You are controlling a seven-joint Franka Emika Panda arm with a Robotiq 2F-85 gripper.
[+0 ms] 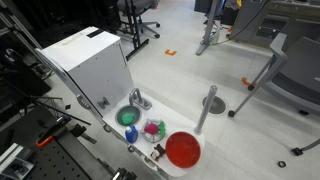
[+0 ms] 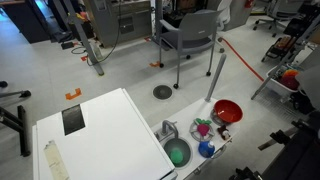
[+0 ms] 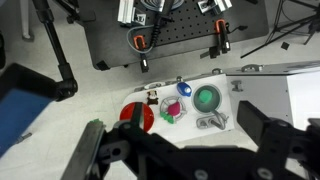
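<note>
In the wrist view my gripper is open above the small white counter, its two dark fingers spread wide with nothing between them. Below it on the counter, a red bowl point(image 3: 137, 115) stands at one end. Beside the bowl is a dish rack or plate point(image 3: 171, 110) with pink and green items. A blue object point(image 3: 184, 88) sits at the counter's edge. Past these, a round sink basin point(image 3: 207, 98) holds something green, with a grey faucet point(image 3: 212, 121) next to it. In exterior view 1 the red bowl point(image 1: 183, 149) looks empty.
A white cabinet point(image 1: 92, 68) rises beside the sink. An upright grey post point(image 1: 206, 108) stands behind the bowl. The robot's dark table point(image 3: 185, 35) borders the counter. Open floor point(image 1: 180, 70) lies behind, with a grey chair point(image 1: 295, 75) to the right.
</note>
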